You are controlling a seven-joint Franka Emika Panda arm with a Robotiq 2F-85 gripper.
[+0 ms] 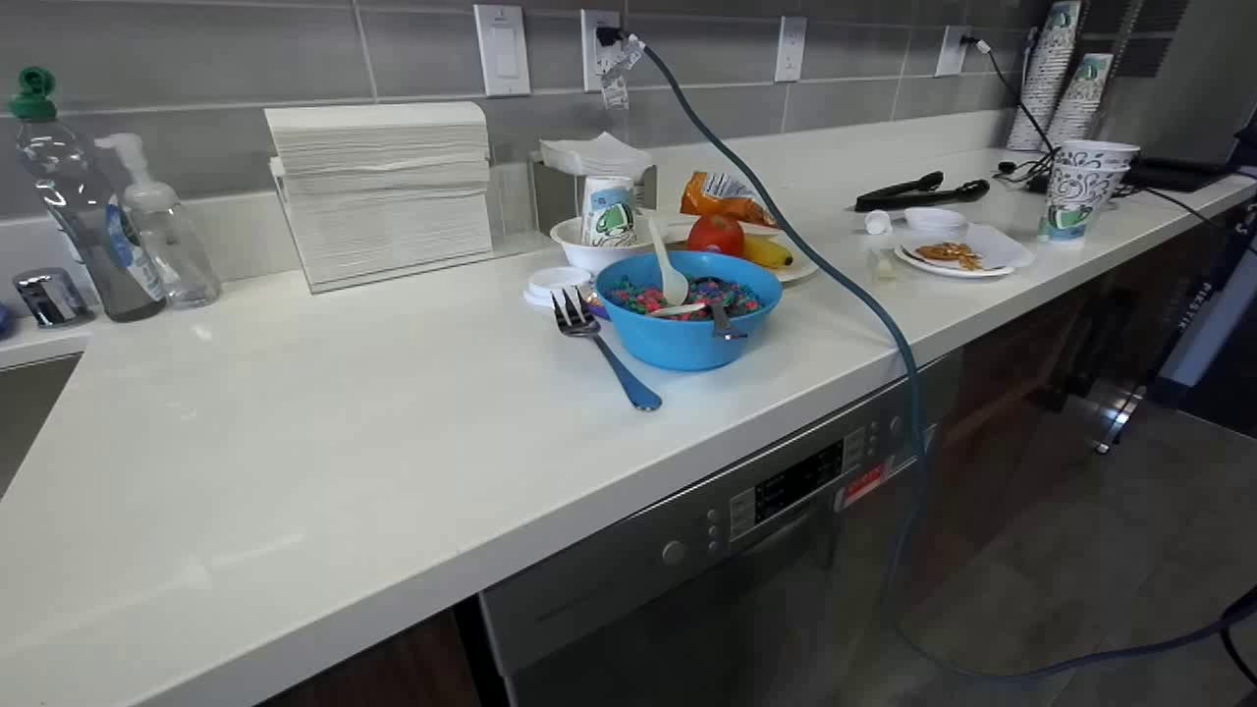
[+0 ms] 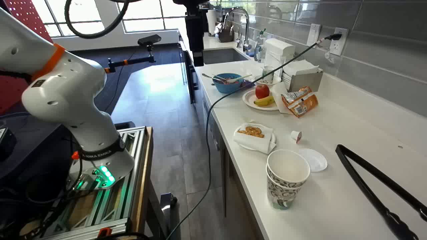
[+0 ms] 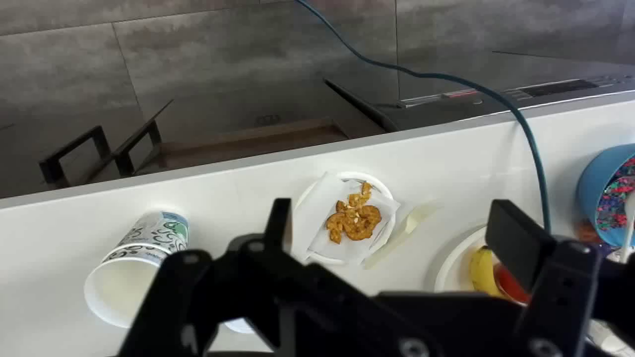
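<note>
Seen from above in the wrist view, my gripper is open, its black fingers wide apart with nothing held between them. Below the gap lies a white plate (image 3: 385, 239) with a napkin and brown cookie pieces (image 3: 355, 217). A pale plastic utensil (image 3: 400, 234) rests beside that plate. Paper cups (image 3: 156, 231), one stacked in another, stand to the left. A plate with a banana (image 3: 482, 270) and a red apple (image 2: 262, 91) is partly hidden by the right finger. The blue bowl (image 1: 675, 342) holds colourful bits and utensils; a fork (image 1: 613, 359) leans against or lies beside it.
A cable (image 1: 813, 253) stretches from the wall outlet across the counter and down its front edge. Black tongs (image 2: 372, 192) and an orange snack bag (image 2: 301, 104) lie towards the wall. A napkin stack (image 1: 383, 183) stands at the back. The counter (image 1: 295, 448) left of the bowl is mostly clear beyond the fork.
</note>
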